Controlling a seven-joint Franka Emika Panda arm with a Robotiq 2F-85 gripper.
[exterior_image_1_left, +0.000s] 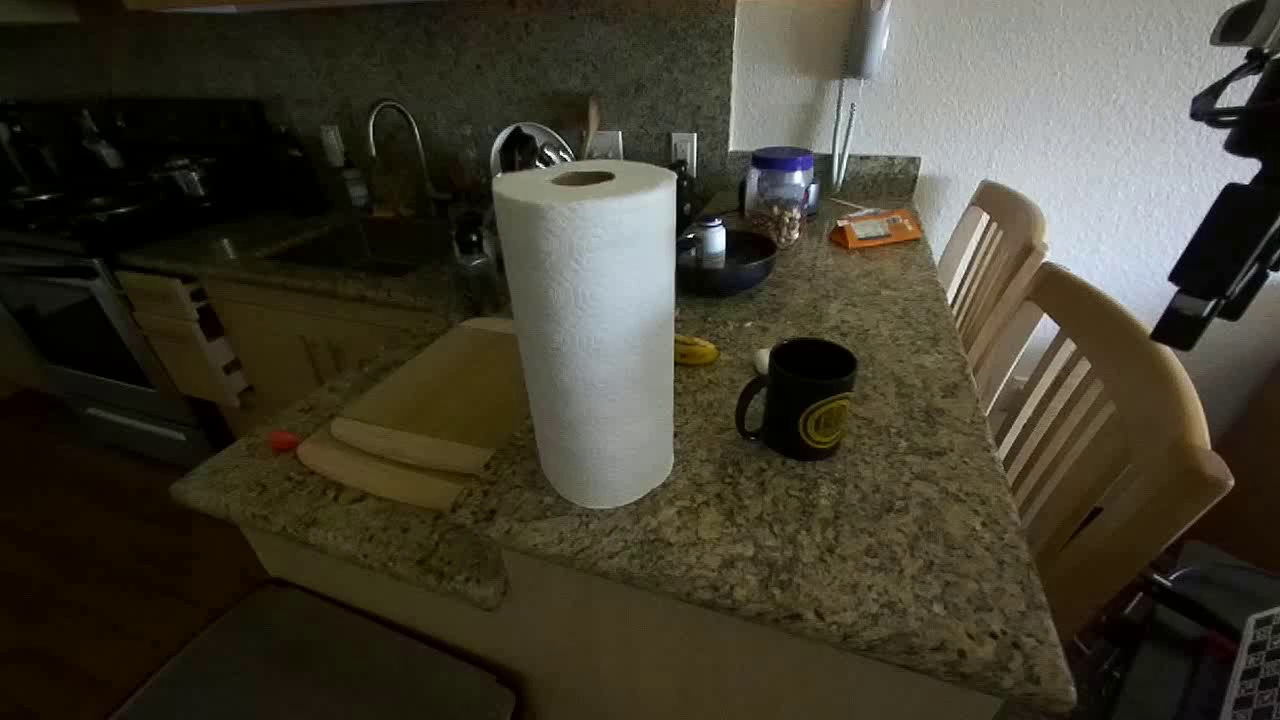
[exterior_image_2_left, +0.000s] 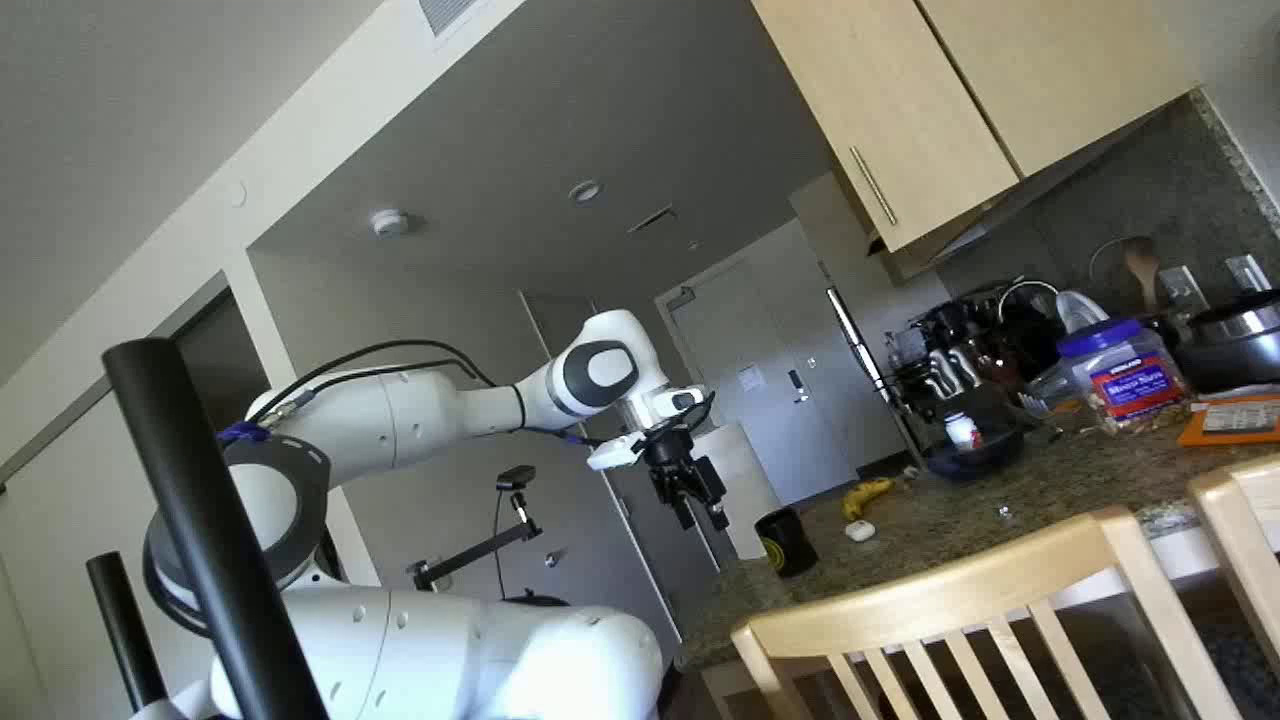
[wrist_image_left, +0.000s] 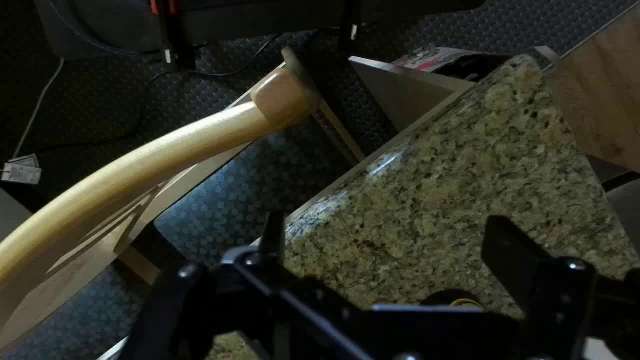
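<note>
My gripper is open in the wrist view, its two black fingers wide apart with nothing between them. It hangs above the edge of the granite counter. A black mug with a yellow emblem stands upright on the counter, its handle toward the left in exterior view 1; only a bit of its rim shows in the wrist view. Left of the mug, a tall white paper towel roll stands on end. Behind them lie a yellow banana and a small white object.
Wooden cutting boards lie left of the roll. Farther back are a dark bowl holding a white bottle, a purple-lidded jar and an orange packet. Wooden chairs line the counter's side. The front right of the counter is bare.
</note>
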